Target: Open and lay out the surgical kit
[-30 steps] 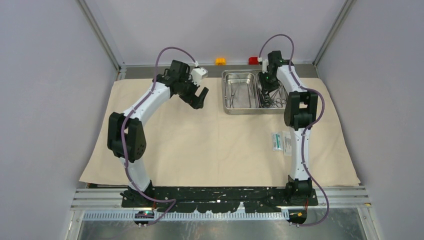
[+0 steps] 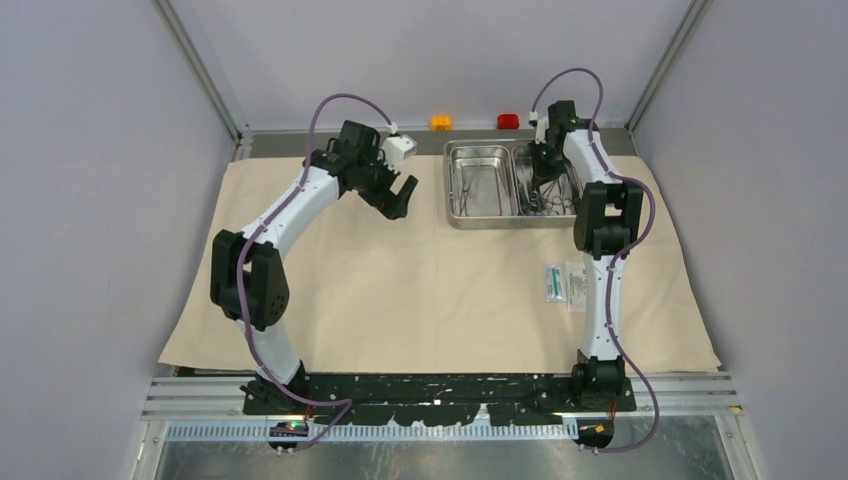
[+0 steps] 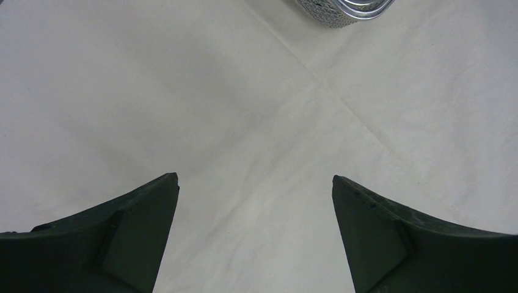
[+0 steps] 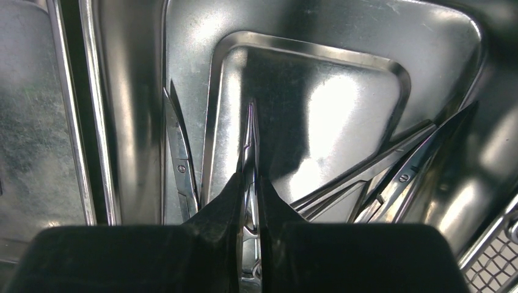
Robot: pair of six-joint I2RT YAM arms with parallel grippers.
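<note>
A metal tray [image 2: 450, 185] with two compartments stands at the back right; instruments lie in both. My right gripper is down in the right compartment, its fingers close together on either side of a slim pointed instrument [image 4: 250, 141]. A narrow gap shows there; whether they touch it I cannot tell. Scissors [image 4: 181, 165] lie to its left. A tweezer-like instrument [image 4: 366, 168] and another pair of scissors [image 4: 406, 174] lie to the right. My left gripper stands open and empty over bare cloth, left of the tray.
Two flat packets, one blue and white [image 2: 555, 283] and one pale [image 2: 576, 288], lie in front of the tray near the right arm. Yellow [image 2: 441, 123] and red [image 2: 508, 121] blocks sit behind the cloth. The cloth's middle and left front [image 2: 380, 290] are clear.
My right arm has shifted slightly to the right within the tray's right compartment. The left arm's elbow has moved a little to the left, its gripper nearly still. The packets have stayed put.
</note>
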